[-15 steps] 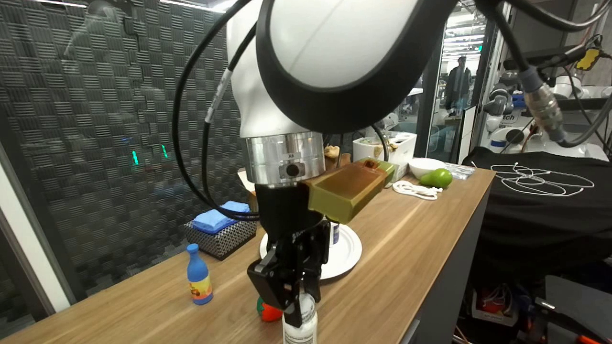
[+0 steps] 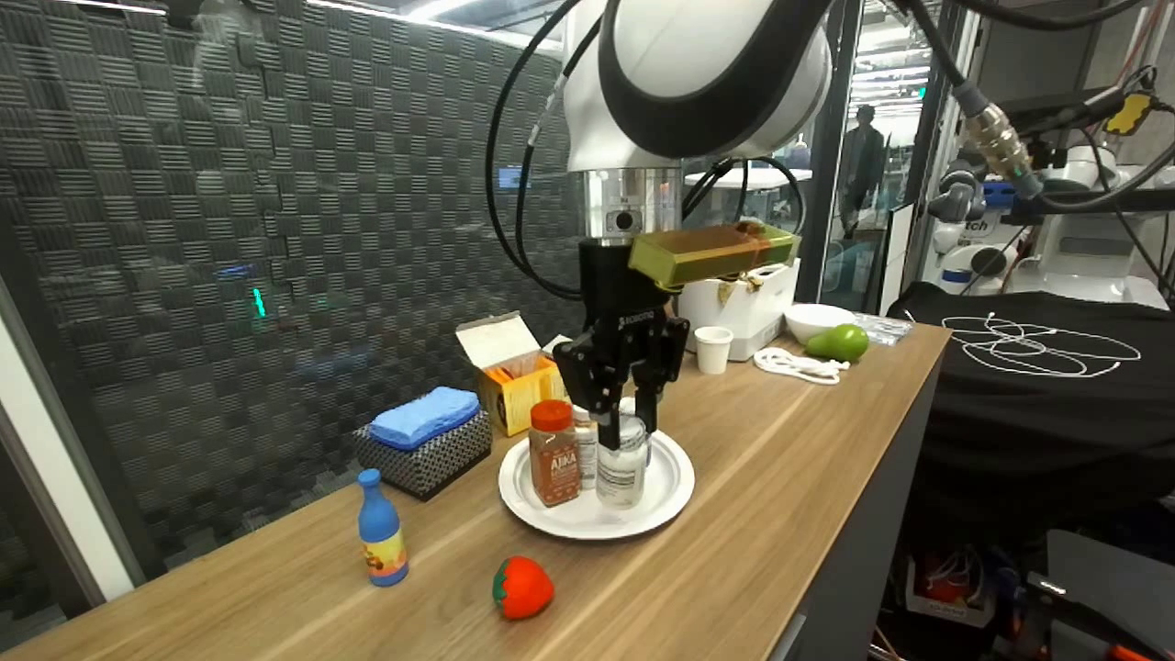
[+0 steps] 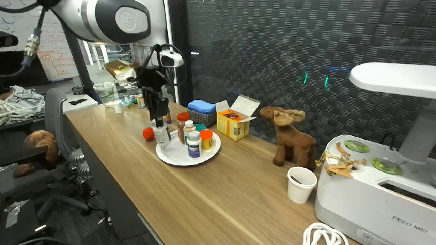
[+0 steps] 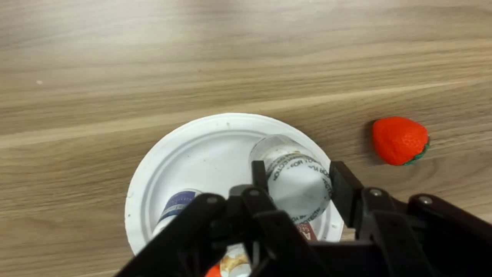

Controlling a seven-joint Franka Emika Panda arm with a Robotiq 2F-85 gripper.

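My gripper (image 2: 628, 423) is shut on a clear-and-white jar (image 2: 622, 476) by its upper end, with one finger on either side. In the wrist view the jar (image 4: 298, 196) shows a printed seal on top and leans somewhat. It is over the near-strawberry side of the white plate (image 4: 159, 154); whether its base touches the plate I cannot tell. Sharing that plate are a red-capped spice bottle (image 2: 553, 468), a purple-labelled white bottle (image 3: 194, 149), an orange-lidded yellow jar (image 3: 206, 141) and a small white-capped bottle (image 3: 188, 130).
A toy strawberry (image 2: 522, 588) and a blue bottle (image 2: 381, 534) stand beside the plate. Behind it are a woven box with blue cloth (image 2: 424, 441), an open yellow box (image 3: 233, 124) and a plush moose (image 3: 291, 141). The counter's front strip is bare.
The arm has carried the jar from the counter's near end, in front of the strawberry, back to the plate. The strawberry and blue bottle have stayed put.
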